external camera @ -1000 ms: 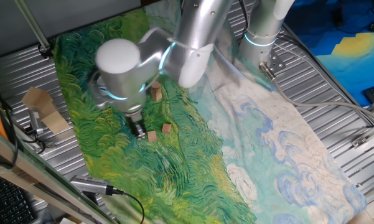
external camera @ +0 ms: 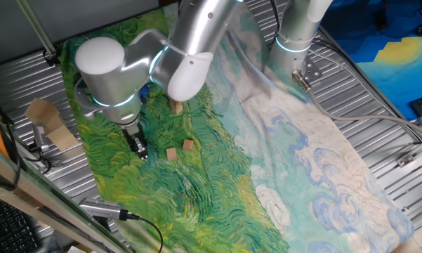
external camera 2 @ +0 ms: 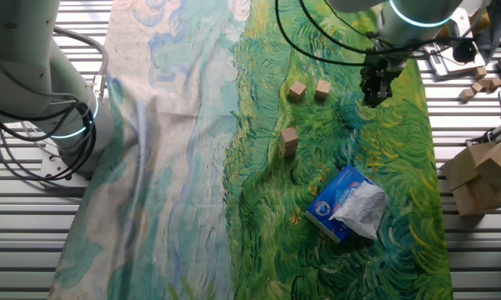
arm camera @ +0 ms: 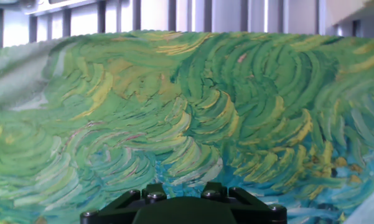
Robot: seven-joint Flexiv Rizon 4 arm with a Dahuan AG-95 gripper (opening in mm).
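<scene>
My gripper (external camera: 138, 144) hangs over the green part of the painted cloth, left of the small wooden blocks. In the wrist view its fingers (arm camera: 154, 191) stand apart at the bottom edge, the gripper open, with cloth and the slatted metal table showing beyond. One wooden block (external camera 2: 297, 90) and a second block (external camera 2: 323, 89) sit side by side, apart from the gripper (external camera 2: 378, 90). Another wooden piece (external camera 2: 289, 142), taller and seemingly two blocks stacked, stands nearer the exterior view 2 camera. The arm partly covers this piece (external camera: 177, 107) in exterior view 1.
A blue tissue pack (external camera 2: 348, 202) with white tissue sticking out lies on the cloth. Wooden boxes (external camera 2: 483, 177) stand beyond the cloth's edge. My arm's base (external camera: 295, 43) rises at the back. The pale side of the cloth (external camera: 302, 154) is clear.
The arm has swung left in exterior view 1, carrying the gripper away from the two blocks. The blocks have stayed put.
</scene>
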